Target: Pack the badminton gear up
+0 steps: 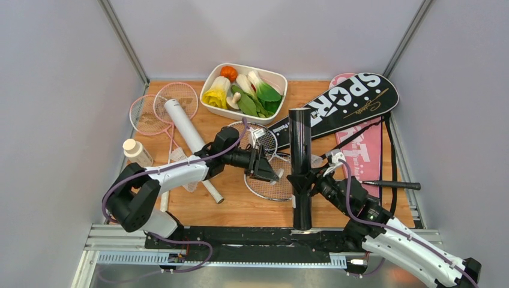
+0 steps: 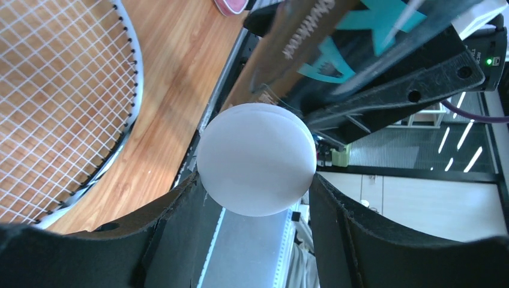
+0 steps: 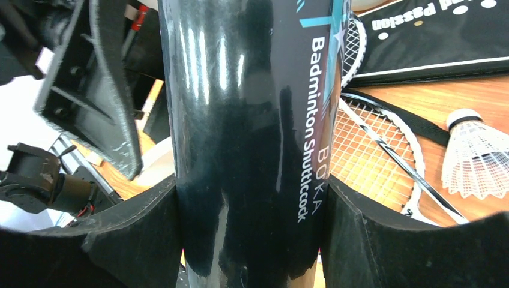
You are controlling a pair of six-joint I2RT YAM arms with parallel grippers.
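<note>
My right gripper [image 1: 303,180] is shut on the black shuttlecock tube [image 1: 300,144], printed "BOKA Badminton Shuttlecock" in the right wrist view and held near upright. Just left of it, my left gripper [image 1: 269,171] is shut on a round white cap [image 2: 257,159]. A shuttlecock [image 3: 474,156] lies beyond the tube. Silver rackets [image 1: 267,189] lie under the grippers. A black racket bag [image 1: 354,102] lies over a pink bag [image 1: 372,162] on the right. Pink rackets [image 1: 144,117], a white tube [image 1: 186,123] and a second shuttlecock [image 1: 188,183] are at the left.
A white bin [image 1: 279,81] of toy vegetables stands at the back. A cream bottle [image 1: 138,153] is at the far left. Some bare wood [image 1: 234,210] shows along the front of the table.
</note>
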